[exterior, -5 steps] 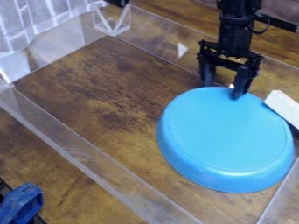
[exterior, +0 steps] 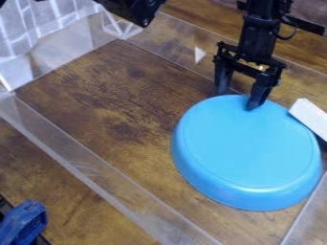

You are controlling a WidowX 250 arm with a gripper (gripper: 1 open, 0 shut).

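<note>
A large blue disc (exterior: 246, 153) lies at the right of the wooden tray. My black gripper (exterior: 240, 80) is over its far edge, with its dark fingers reaching down to the rim. Whether they grip the rim or only rest by it I cannot tell.
Clear plastic walls border the wooden floor (exterior: 109, 105), whose left and middle are bare. A white block (exterior: 308, 119) sits beside the disc at right. A blue object (exterior: 19, 223) is at the lower left, and dark equipment intrudes at the top left.
The dark equipment at the top left extends further into view than before. My gripper and the disc show little or no movement.
</note>
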